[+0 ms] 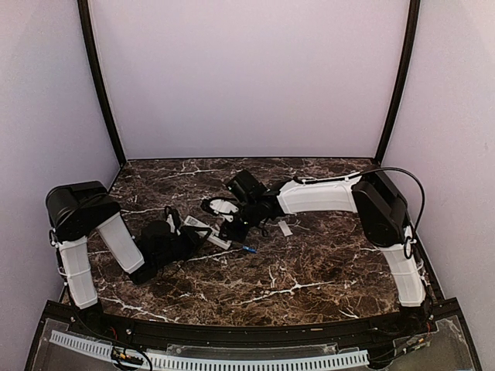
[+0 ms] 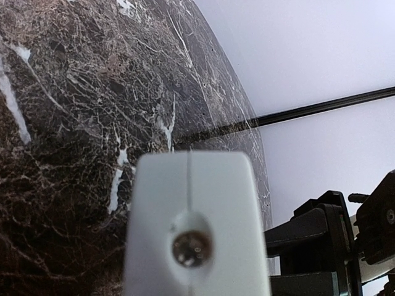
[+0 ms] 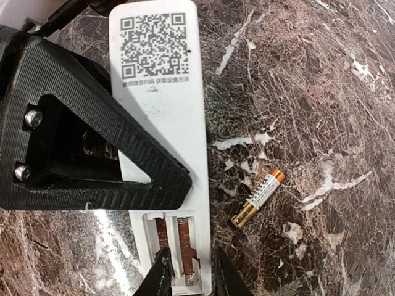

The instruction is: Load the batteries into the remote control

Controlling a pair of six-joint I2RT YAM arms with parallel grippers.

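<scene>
The white remote control (image 3: 160,117) lies back side up, its QR code at the far end in the right wrist view. My left gripper (image 1: 199,234) is shut on its middle, one black finger (image 3: 154,179) across it. The left wrist view shows the remote's end (image 2: 191,203) close up. Its battery compartment (image 3: 174,246) is uncovered; no battery shows in the two slots. Over its lower end my right gripper stands part open, nothing visible between its fingertips. One battery (image 3: 258,198), orange and white with a gold end, lies loose on the table beside the remote.
A small white piece (image 1: 285,228), perhaps the battery cover, lies on the marble table to the right of the right gripper. The front and right of the table (image 1: 332,270) are clear.
</scene>
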